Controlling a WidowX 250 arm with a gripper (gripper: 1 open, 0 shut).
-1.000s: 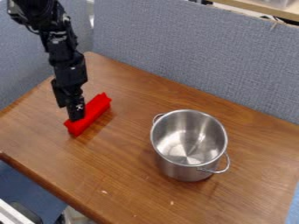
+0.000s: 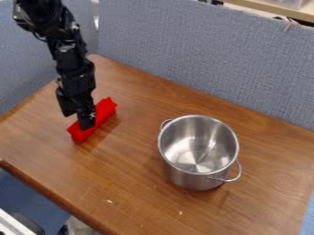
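A long red object [image 2: 105, 112] lies diagonally on the wooden table, left of centre. My black gripper [image 2: 83, 120] points down onto its middle, with the fingertips low at or against it. Whether the fingers are open or closed around it is hard to tell. A steel pot [image 2: 196, 147] with two loop handles stands upright to the right.
The wooden table [image 2: 147, 202] has free room in front and at the back between object and pot. Padded grey-blue walls [image 2: 208, 64] border it behind and at the left.
My gripper has shifted slightly to the right over the red object. The red object and the pot look unmoved.
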